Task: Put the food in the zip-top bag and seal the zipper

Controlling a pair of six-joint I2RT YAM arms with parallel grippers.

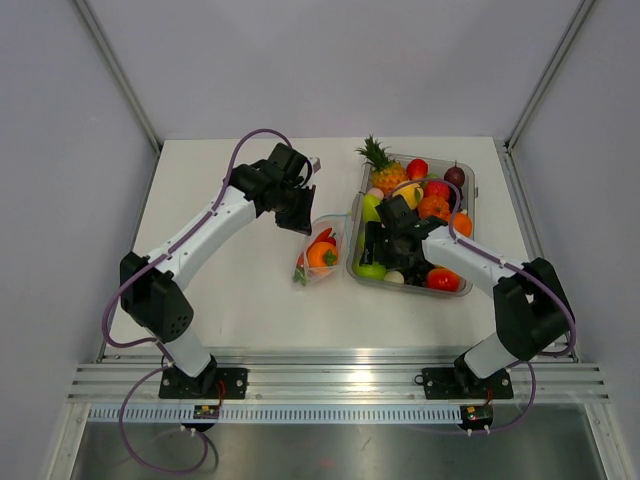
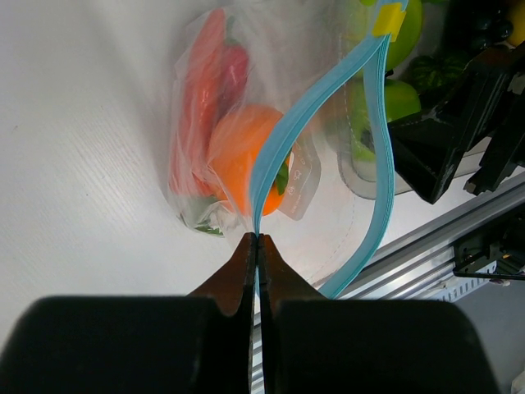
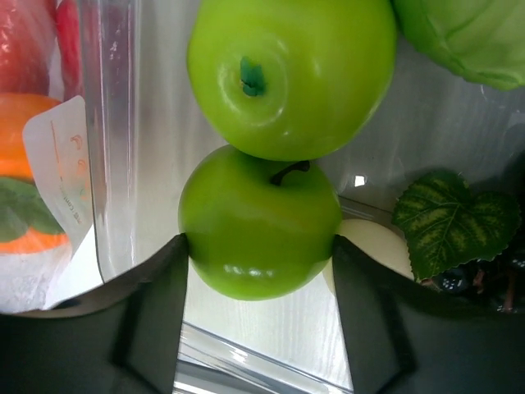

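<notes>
The clear zip bag holds an orange pepper and red vegetables. My left gripper is shut at the bag's blue zipper rim, pinching it, with the bag's mouth spread. In the right wrist view, my right gripper is down in the food container, its fingers on either side of a green apple, seemingly touching it; whether they grip it is unclear. Another green apple lies just beyond it.
The grey container, right of the bag, holds a pineapple, tomato and several other foods. The white table is clear left of and in front of the bag.
</notes>
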